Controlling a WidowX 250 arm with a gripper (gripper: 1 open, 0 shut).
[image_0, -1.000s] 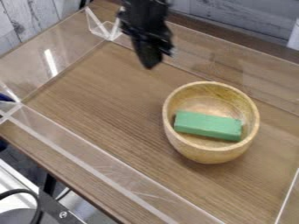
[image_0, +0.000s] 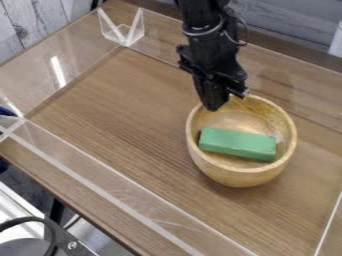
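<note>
A round wooden bowl (image_0: 234, 171) sits on the right part of the wooden table, holding a green block (image_0: 237, 144) that lies flat inside it. The black gripper (image_0: 213, 98) hangs over the back-left rim of the bowl, above and behind the block, shut with nothing visible between its fingers.
The wooden table (image_0: 120, 130) has wide clear room to the left of the bowl. A clear plastic piece (image_0: 122, 30) stands at the back left. Clear strips lie along the left edge, and a black cable loops at the bottom left.
The arm has come from the back middle of the table rightward and toward the camera, and is now over the bowl. The bowl and block have not visibly moved.
</note>
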